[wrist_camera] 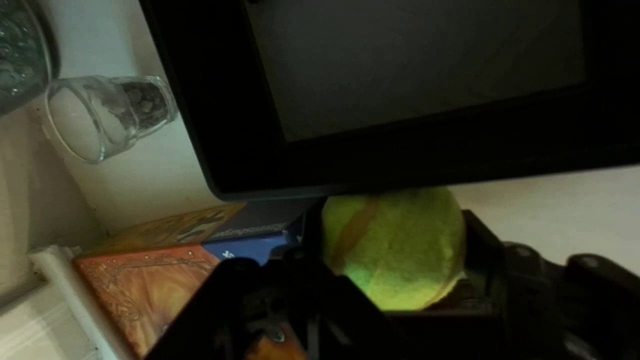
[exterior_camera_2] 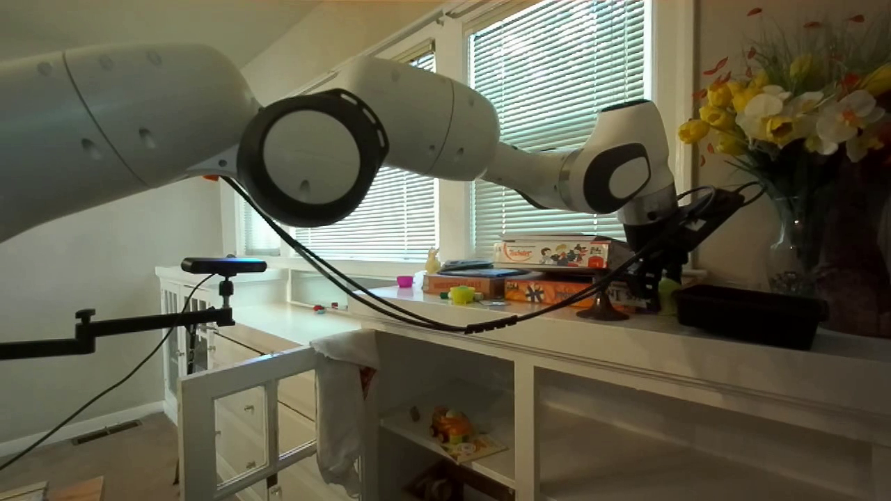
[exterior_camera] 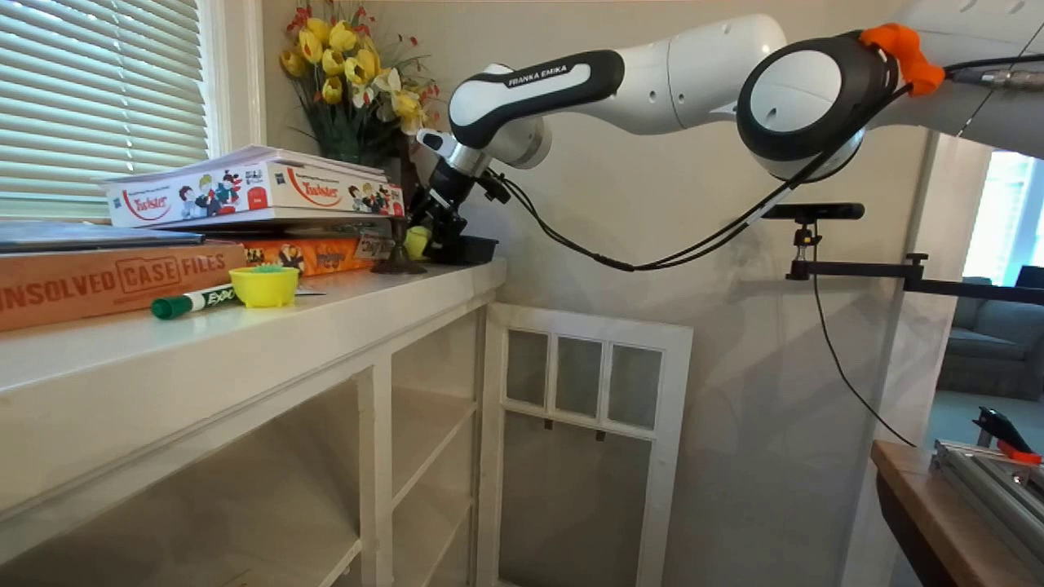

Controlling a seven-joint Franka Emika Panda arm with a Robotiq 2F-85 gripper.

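A yellow-green ball (wrist_camera: 393, 249) with a brownish stripe sits between the fingers of my gripper, which is shut on it. In the wrist view the black tray (wrist_camera: 372, 171) lies just beyond the ball, its near rim overlapping the ball's far edge; whether they touch I cannot tell. Exterior view 1 has the ball (exterior_camera: 418, 241) partly covered by my fingers, low over the white counter, left of the black tray (exterior_camera: 466, 251). From the other side, the ball (exterior_camera_2: 668, 296) shows beside the tray (exterior_camera_2: 747, 316). The visible tray floor looks bare.
A dark flared stand (exterior_camera_2: 602, 305) is close to my gripper. Stacked game boxes (exterior_camera: 264, 191) crowd the counter beside it, with a yellow cup (exterior_camera: 264, 285) and green marker (exterior_camera: 191, 302) farther left. A clear glass (wrist_camera: 108, 117) and the flower vase (exterior_camera_2: 789, 242) stand near the tray.
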